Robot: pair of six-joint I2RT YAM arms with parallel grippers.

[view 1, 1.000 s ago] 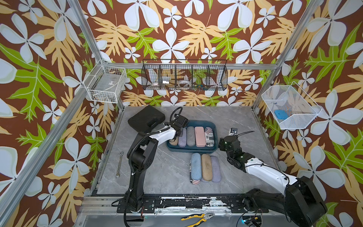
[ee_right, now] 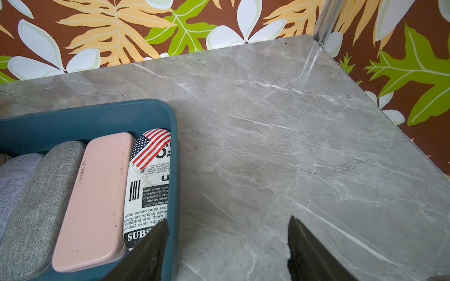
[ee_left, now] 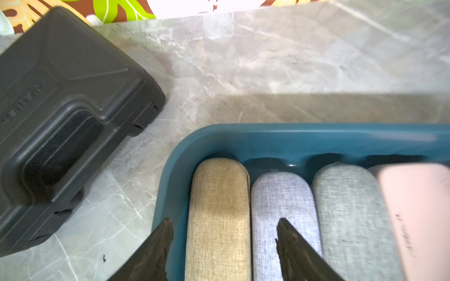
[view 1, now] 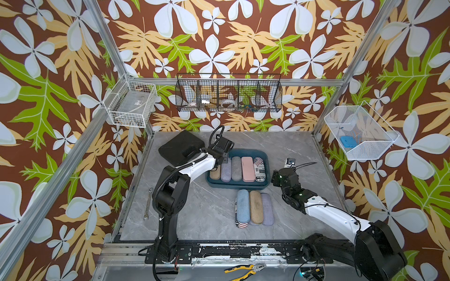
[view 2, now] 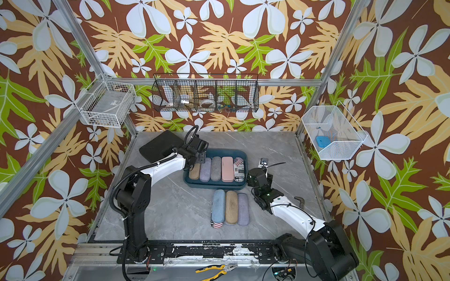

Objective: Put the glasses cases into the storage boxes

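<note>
A teal box (view 1: 236, 185) holds several glasses cases side by side: tan (ee_left: 218, 210), lavender (ee_left: 283, 206), grey (ee_left: 351, 206), pink (ee_right: 93, 201) and newsprint-patterned (ee_right: 146, 192). Over its left end my left gripper hangs open, above the tan case. My right gripper stands open just right of the box, empty. In front of the box lie more cases: blue (view 1: 242, 206), brown (view 1: 256, 206), purple (view 1: 267, 208), and a striped one (view 1: 241, 224) partly hidden under the blue.
A black hard case (view 1: 175, 145) sits left of the box, a wrench (view 1: 148, 203) near the left edge. Wire baskets (view 1: 131, 103) hang on the rails. The table right of the box is mostly clear.
My left arm and gripper have risen slightly over the box's left end. The right arm and the cases look unchanged.
</note>
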